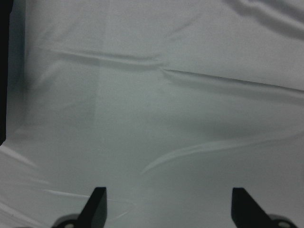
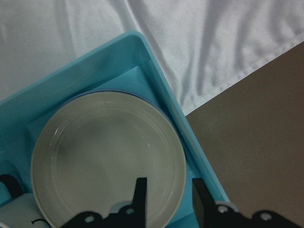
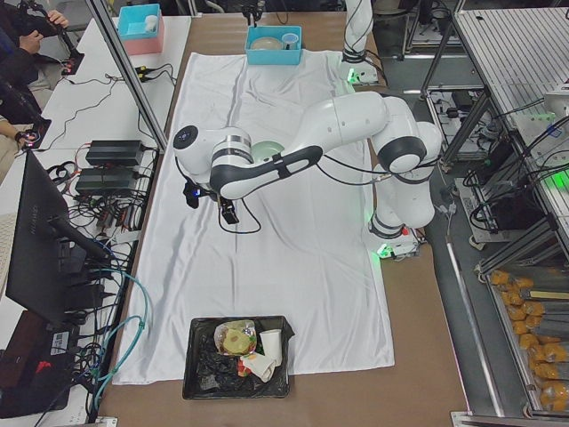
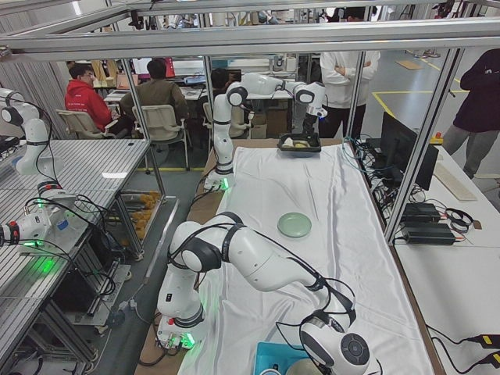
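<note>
My left gripper hangs over bare white cloth, open with nothing between its fingertips. My right gripper stands open over the cream plate point(image 2: 104, 142), which lies inside the blue bin point(image 2: 175, 109); nothing shows gripped between its fingers. A cup point(image 3: 290, 40) is beside the plate in that bin. A green plate point(image 4: 294, 225) lies on the middle of the cloth, partly hidden by an arm in the camera left view.
A black tray point(image 3: 206, 381) with food packets and papers stands at the opposite end from the blue bin. Monitors, cables and metal frames line the sides. Much of the cloth is clear.
</note>
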